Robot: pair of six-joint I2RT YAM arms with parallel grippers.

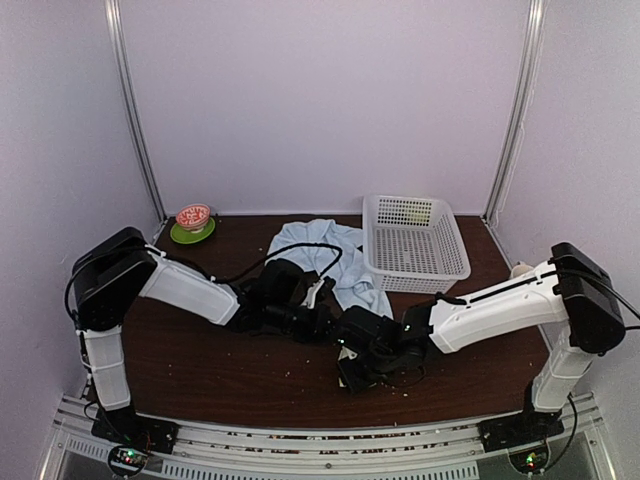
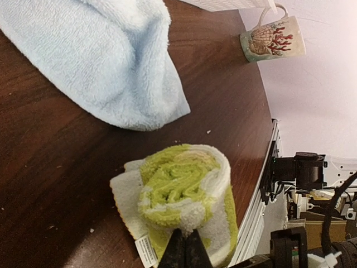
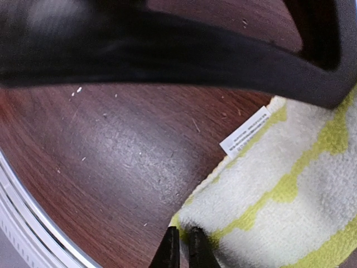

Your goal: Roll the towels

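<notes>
A green-and-white towel (image 2: 178, 190), partly rolled with a flat flap and tag, lies near the table's front, mostly hidden by the arms from above. My left gripper (image 1: 322, 322) is shut at the roll; its fingertips (image 2: 179, 245) press against its side, with nothing visible between them. My right gripper is shut at the towel's striped edge, low on the table, with nothing clearly held. A light blue towel (image 1: 315, 240) lies crumpled behind the arms, also seen in the left wrist view (image 2: 95, 61).
A white basket (image 1: 415, 250) stands at the back right, a mug (image 2: 272, 39) near the right wall. A green saucer (image 1: 190, 234) with a red-patterned bowl (image 1: 193, 214) is at back left. Bare table (image 1: 220, 370) lies at front left.
</notes>
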